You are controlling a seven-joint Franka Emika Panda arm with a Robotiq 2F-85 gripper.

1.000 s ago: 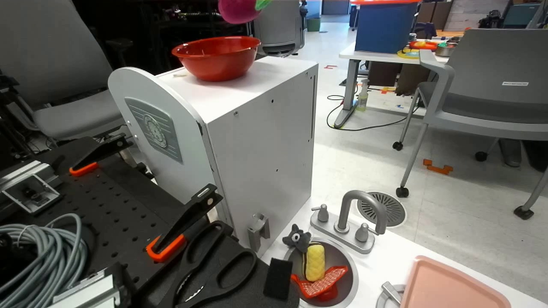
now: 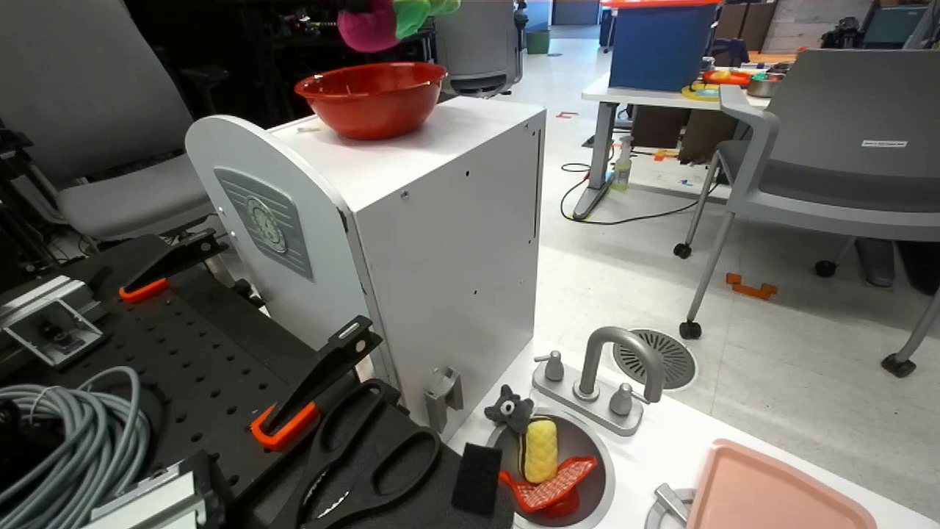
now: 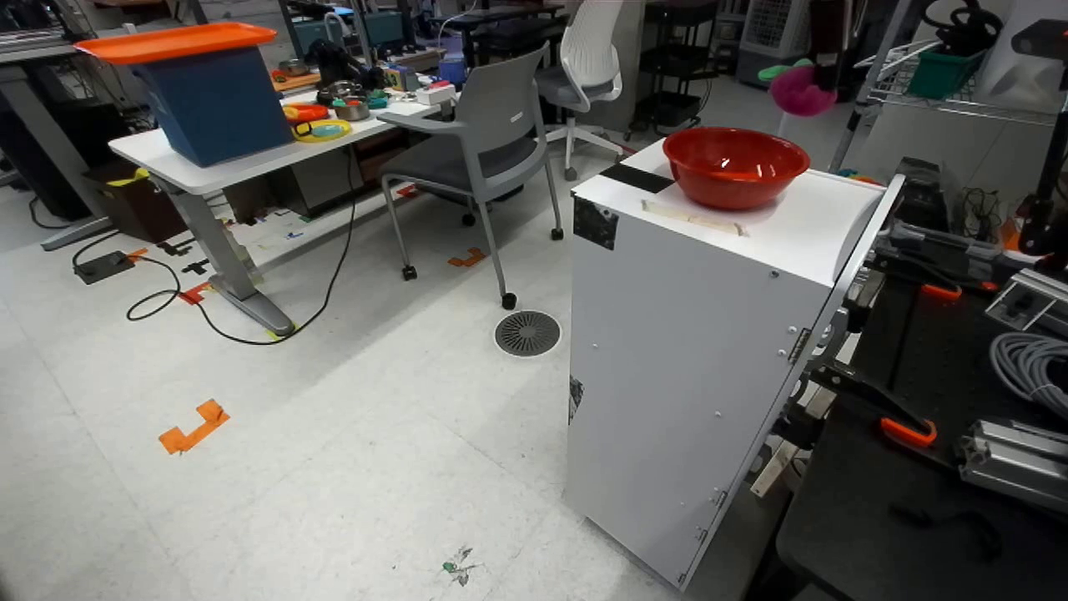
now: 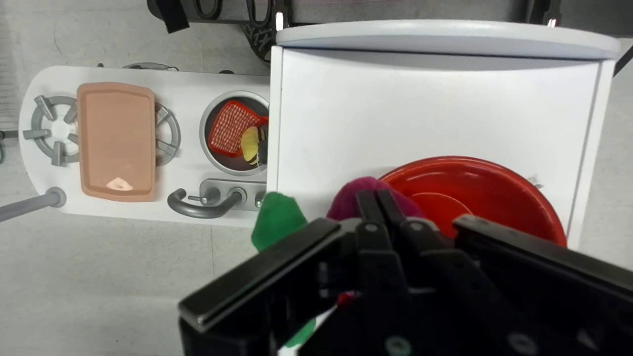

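Observation:
A magenta plush toy [image 4: 347, 199] with green leaf-like parts [image 4: 277, 220] hangs in the air at the tips of my gripper. The fingers are together, and the part pinched between them is hidden. In exterior view 1 the magenta toy [image 2: 368, 28] is above the red bowl [image 2: 374, 106], apart from its rim. Exterior view 2 shows the toy [image 3: 803, 92] up beyond the bowl [image 3: 731, 180], below the dark gripper [image 3: 828, 72]. From the wrist, the toy overlaps the bowl's left edge [image 4: 504, 196].
The bowl stands on a white cabinet [image 4: 427, 107] with bare top around it. Beside it, a toy sink [image 2: 599, 476] holds a yellow item and a red mesh piece, near a faucet [image 2: 621, 353]. A pink tray [image 4: 116, 139] covers part of the toy stove.
In exterior view 1 the magenta toy has shifted left and slightly lower, and more of its green part shows. The bowl has stayed put.

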